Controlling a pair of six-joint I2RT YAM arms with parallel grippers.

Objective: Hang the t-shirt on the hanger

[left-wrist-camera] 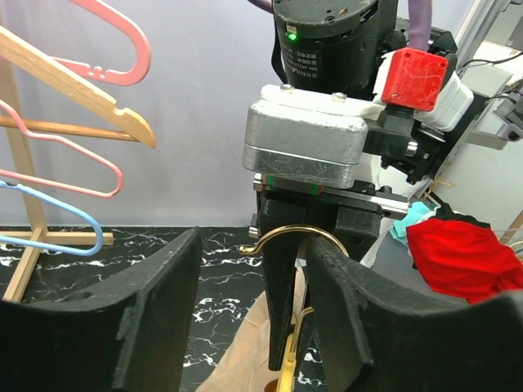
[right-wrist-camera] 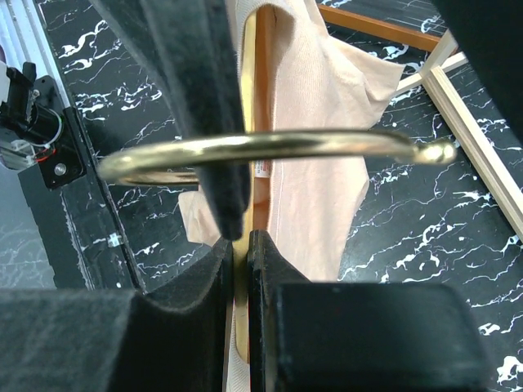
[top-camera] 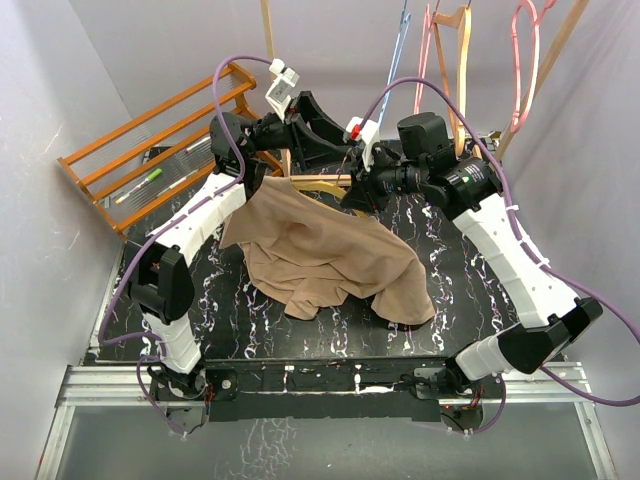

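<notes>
The beige T-shirt [top-camera: 330,260] hangs over a yellow hanger [top-camera: 315,185] between my grippers. In the right wrist view the hanger's body [right-wrist-camera: 247,73] runs vertically through the cloth, and my right gripper is shut on it. Its brass hook [right-wrist-camera: 327,144] crosses that view. My left gripper [top-camera: 330,150] is above the hanger at the hook; in the left wrist view its fingers [left-wrist-camera: 147,318] stand apart around the area of the hook [left-wrist-camera: 290,230], and whether they touch it I cannot tell.
Spare hangers hang on a wooden stand at the back right. An orange slatted rack [top-camera: 130,135] stands at the back left. The black marble table [top-camera: 470,290] has bare room right of the shirt.
</notes>
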